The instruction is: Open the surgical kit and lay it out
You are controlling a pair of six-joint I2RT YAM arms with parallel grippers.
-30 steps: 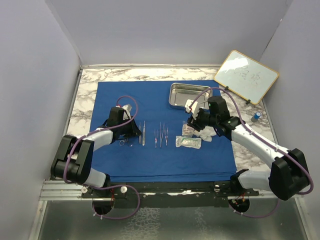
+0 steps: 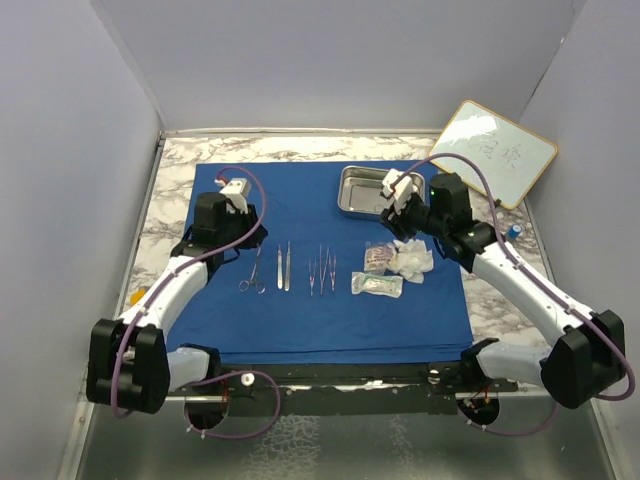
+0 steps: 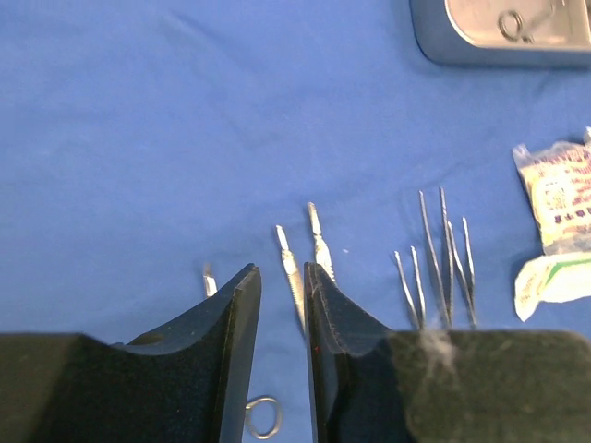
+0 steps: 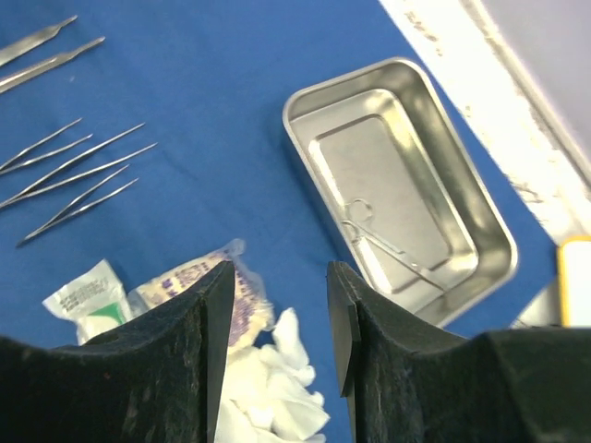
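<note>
My left gripper [image 2: 258, 240] hovers above the blue cloth, fingers part open with nothing held. Below it lie ring-handled scissors [image 2: 252, 284], their rings partly showing beside the fingers in the left wrist view. Two slim scalpel handles [image 2: 284, 268] are side by side to their right, then several tweezers [image 2: 323, 272] in a row. A gauze packet [image 2: 378, 257], a flat white-green packet [image 2: 376, 284] and crumpled white gloves or cloth [image 2: 411, 262] lie together further right. Above these, near the metal tray [image 4: 314, 152], my right gripper is open and empty.
A ring-handled instrument [image 4: 397, 251] rests inside the tray. At the back right stands a whiteboard [image 2: 495, 152], with a small blue-capped bottle [image 2: 513, 233] at the right edge. Bare cloth [image 2: 300, 200] spreads behind the instruments and along the front.
My left gripper has risen and moved back and left, uncovering the scissors. The right gripper has shifted slightly back and right, away from the gauze packet. The laid-out items look unmoved.
</note>
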